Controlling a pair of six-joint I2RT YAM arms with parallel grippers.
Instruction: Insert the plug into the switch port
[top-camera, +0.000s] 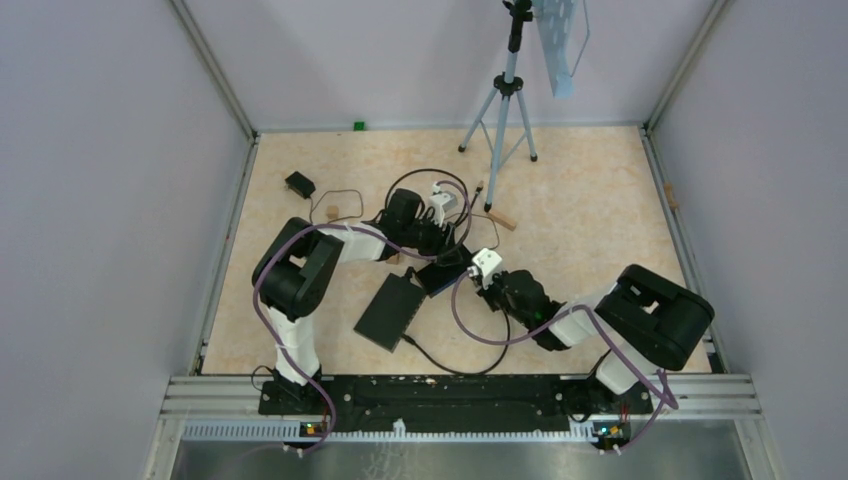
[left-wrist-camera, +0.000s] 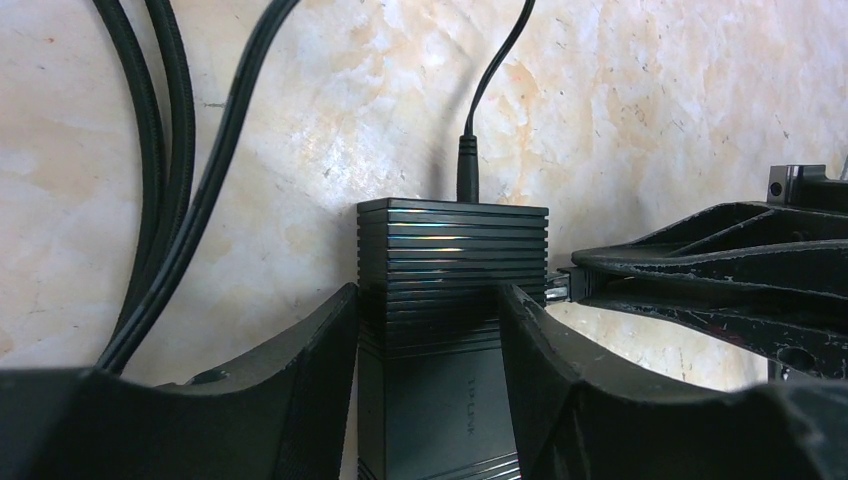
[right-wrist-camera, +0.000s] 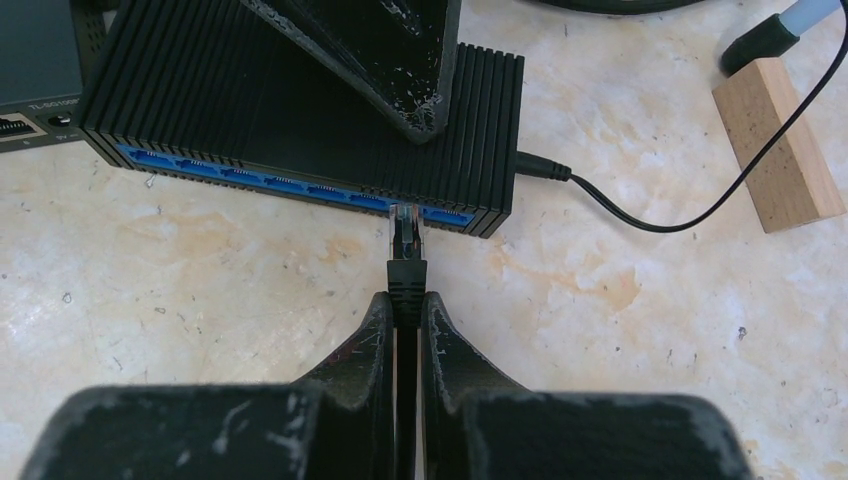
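The black switch (right-wrist-camera: 290, 110) lies on the table with a row of blue ports (right-wrist-camera: 284, 185) along one side. My left gripper is shut on its ridged body, one finger (left-wrist-camera: 320, 370) against each side. Shut on the black plug body and cable, my right gripper faces the port row. The plug (right-wrist-camera: 406, 245) has a clear tip that meets the edge of the port row near its power-lead end; whether any of it is inside a port cannot be told. From the left wrist view, part of the plug's metal-and-clear tip (left-wrist-camera: 557, 290) still shows beside the switch.
A thin power lead (left-wrist-camera: 490, 75) runs out of the switch's end. Beside it are a wooden block (right-wrist-camera: 780, 145) and a tripod (top-camera: 505, 110). A larger dark box (top-camera: 390, 312) lies nearby, its cable curving along the front. Table on the right is clear.
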